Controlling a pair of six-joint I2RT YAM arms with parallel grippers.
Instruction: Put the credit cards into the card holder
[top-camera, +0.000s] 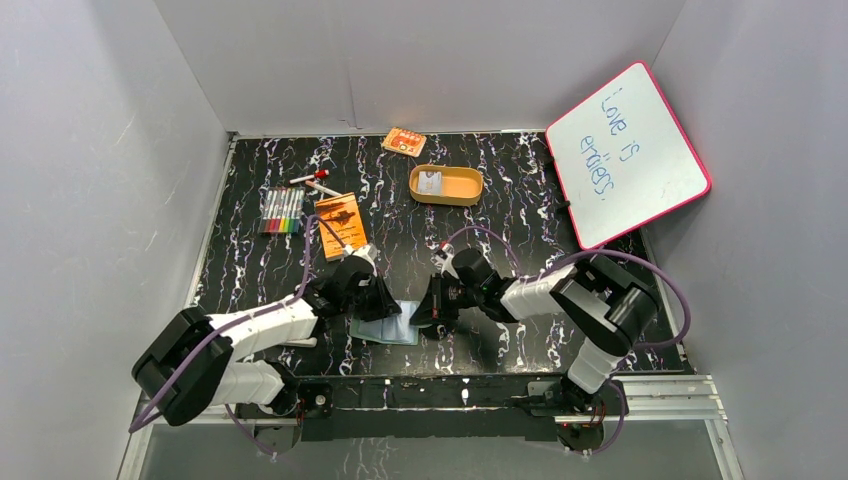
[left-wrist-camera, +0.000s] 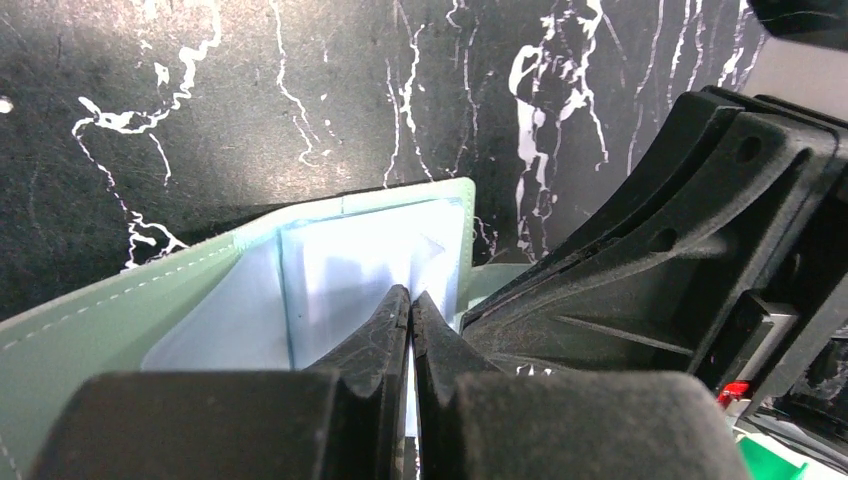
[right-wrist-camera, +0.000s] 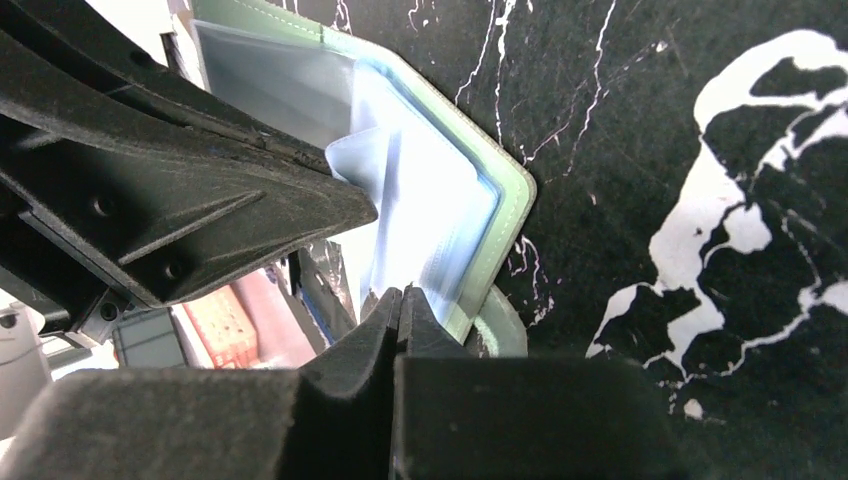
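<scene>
A pale green card holder (top-camera: 385, 329) with white and light-blue inner sleeves (left-wrist-camera: 340, 260) lies open at the front middle of the table, between my grippers. My left gripper (top-camera: 386, 310) is shut over it, fingertips at a sleeve's folded edge; whether they pinch any of it is unclear. My right gripper (top-camera: 430, 314) reaches to the holder's right side, tips close to the left gripper's; how far its fingers are open is hard to tell. A tan tray (top-camera: 462, 186) at the back holds pale cards (top-camera: 429, 183).
An orange book (top-camera: 341, 215) and coloured markers (top-camera: 281, 210) lie behind the left arm, a small orange booklet (top-camera: 403, 142) at the back. A whiteboard (top-camera: 627, 158) leans at the back right. The table between tray and holder is clear.
</scene>
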